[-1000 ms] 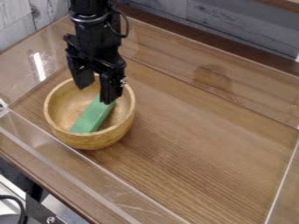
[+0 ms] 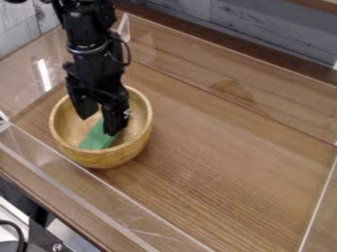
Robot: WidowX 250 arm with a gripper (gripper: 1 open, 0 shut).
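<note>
A tan round bowl (image 2: pixel 134 148) sits at the left of the wooden table, with a green oblong object (image 2: pixel 98 140) lying inside it. My black gripper (image 2: pixel 98 110) hangs over the bowl, low and partly in front of the green object's upper end, its fingers apart. Whether it touches the green object cannot be told from this view.
The wide table (image 2: pixel 237 167) is clear to the right. Along the back right runs a raised edge or wall (image 2: pixel 263 39). A black cable lies at the bottom left.
My gripper has moved slightly left and somewhat downward over the bowl, still above the green object's upper end.
</note>
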